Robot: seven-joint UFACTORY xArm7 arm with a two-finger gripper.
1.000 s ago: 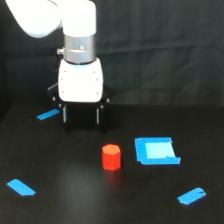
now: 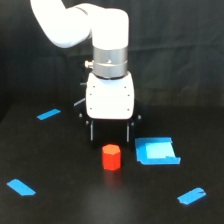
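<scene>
A small red block (image 2: 111, 157) sits on the dark table near the middle of the camera view. My gripper (image 2: 110, 132) stands open, its dark fingers (image 2: 91, 131) spread apart and pointing down. In the image the fingertips are just above the block's top edge, roughly in line with it from left to right. Nothing shows between them. How high they are over the table, or how far behind the block, I cannot tell.
To the right of the block lies a blue-edged square (image 2: 144, 156) with a pale middle. Strips of blue tape mark the left back (image 2: 48, 114), left front (image 2: 20, 187) and right front (image 2: 191, 196). The rest of the black table is clear.
My arm has moved right and slightly down in the image, bringing the open gripper from the block's upper left to above it. The block and the blue square have not moved.
</scene>
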